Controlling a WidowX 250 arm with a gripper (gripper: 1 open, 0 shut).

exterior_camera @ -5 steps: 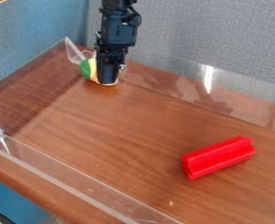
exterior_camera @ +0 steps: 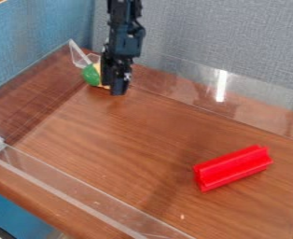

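My black gripper [exterior_camera: 117, 82] is low at the back left of the wooden floor, over a green and yellow object [exterior_camera: 93, 76] that it partly covers. The fingers overlap the yellow part; I cannot tell whether they grip it or how far apart they stand. A long, grooved red block [exterior_camera: 231, 167] lies at the right front, well away from the gripper.
The wooden surface [exterior_camera: 136, 154] is clear in the middle. Clear low walls edge it, with a blue side panel [exterior_camera: 19, 37] at the left and a grey back wall [exterior_camera: 224, 37].
The red block has not moved.
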